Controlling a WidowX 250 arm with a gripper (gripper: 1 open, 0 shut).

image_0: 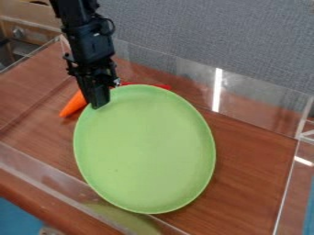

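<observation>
A large green oval plate [147, 151] fills the centre of the camera view, tilted up off the wooden surface at my gripper. My black gripper [101, 97] is at the plate's upper-left rim, its tips down at the edge; it looks shut, and whether the rim is between its fingers is hidden. An orange carrot-like object [72, 105] lies just left of the plate, partly hidden by my gripper. A red object [161, 85] shows behind the plate's top edge.
The wooden surface [252, 170] is bare to the right and at the far left. Clear plastic walls edge it at front, back and right. A grey textured wall stands behind.
</observation>
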